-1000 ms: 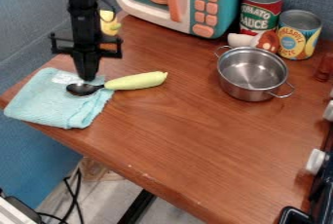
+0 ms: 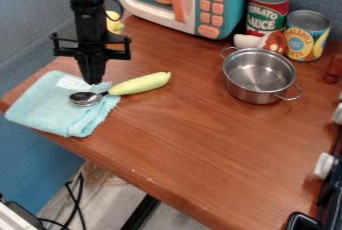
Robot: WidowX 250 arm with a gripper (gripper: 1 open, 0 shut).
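Note:
My black gripper [image 2: 92,74] hangs at the left over a folded light-blue cloth [image 2: 54,109]; whether its fingers are open or shut is unclear. A metal spoon [image 2: 84,98] rests on the cloth just below the fingertips. The spoon's thick, pale yellow handle points to the right, partly on the cloth.
A steel pot [image 2: 258,73] stands right of centre. Behind are a toy microwave [image 2: 181,2], two cans [image 2: 267,10] and small items. A black appliance [image 2: 319,194] lines the right edge. The front middle of the table is clear.
My gripper has shifted slightly to the right over the last second, still above the spoon. The spoon and the cloth have shifted slightly; the other objects look largely unmoved.

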